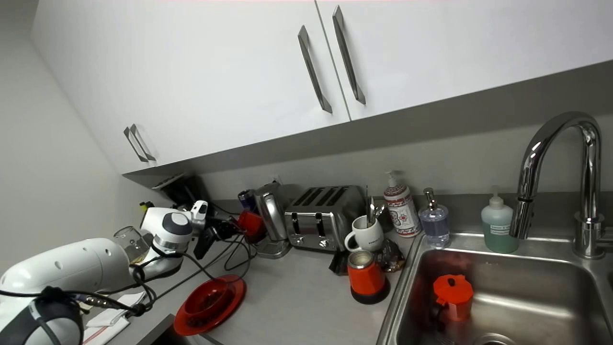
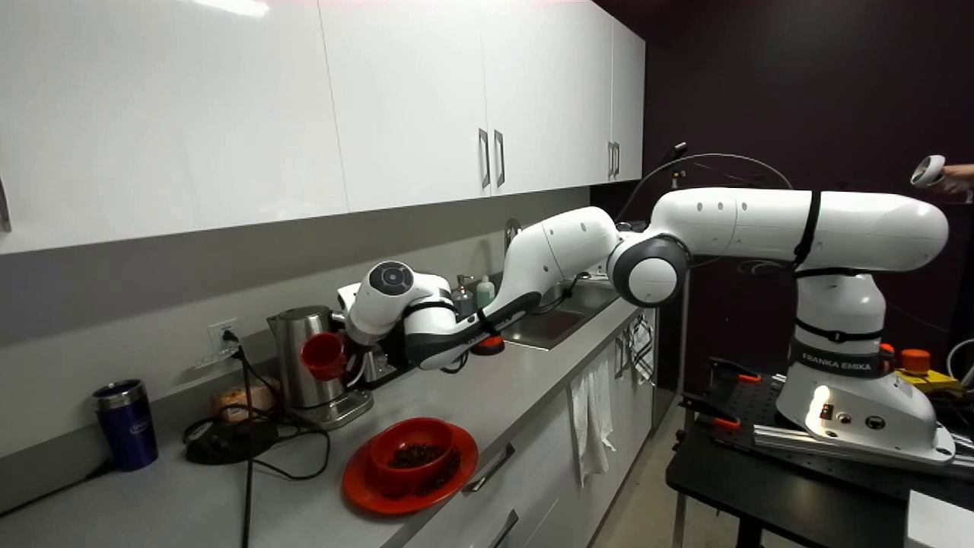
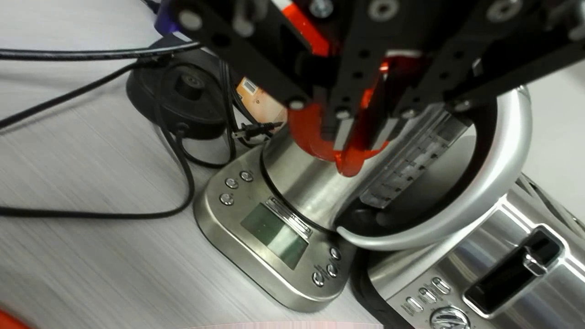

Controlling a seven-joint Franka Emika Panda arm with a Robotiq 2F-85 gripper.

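Note:
My gripper is shut on a red mug [image 3: 315, 131], gripping it by what looks like its handle. Much of the mug is hidden behind the fingers in the wrist view. Off the counter and tilted, the red mug [image 2: 324, 356] shows in front of the steel kettle [image 2: 308, 352] in exterior view 2. Seen from exterior view 1, the gripper [image 1: 231, 227] points right, with the red mug [image 1: 251, 223] at its tip. On the counter below, a red bowl [image 2: 421, 429] with dark bits inside sits on a red plate [image 2: 358, 484], where more bits lie.
A steel toaster [image 1: 316, 221] stands right beside the kettle. Black cables [image 3: 189, 186] trail over the counter near a dark round base [image 3: 175, 101]. A purple tumbler [image 2: 128, 429] is farther along. Bare counter [image 1: 287, 293] lies between the plate and sink.

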